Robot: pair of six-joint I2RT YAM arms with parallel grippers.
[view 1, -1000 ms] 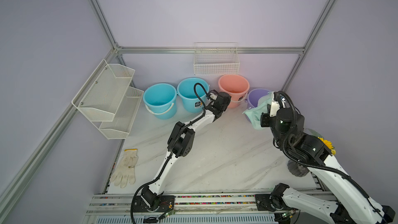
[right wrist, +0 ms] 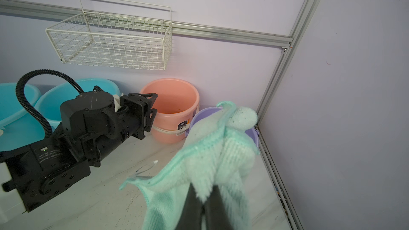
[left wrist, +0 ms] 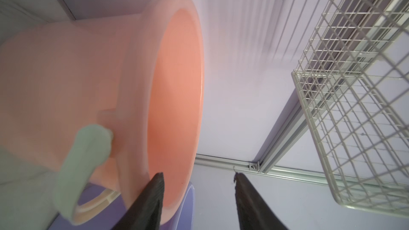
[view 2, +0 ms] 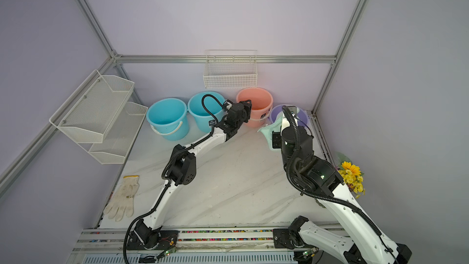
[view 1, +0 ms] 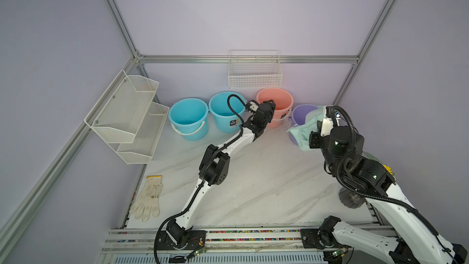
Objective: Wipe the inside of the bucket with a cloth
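Observation:
The pink bucket stands upright against the back wall. My left gripper is at its near left rim, fingers part open. In the left wrist view, one finger overlaps the bucket's rim; whether it touches cannot be told. Nothing is held between those fingers. A pale green cloth hangs bunched from my right gripper, which is shut on it. That gripper and the cloth are in front of and above the purple bucket, partly covering it.
Two blue buckets stand to the left. A wire basket hangs on the back wall above the pink bucket. White shelves are at the left; a work glove lies front left. The table's middle is clear.
My left gripper has moved upward and slightly right, toward the pink bucket's rim. The right arm and cloth have shifted slightly to the right.

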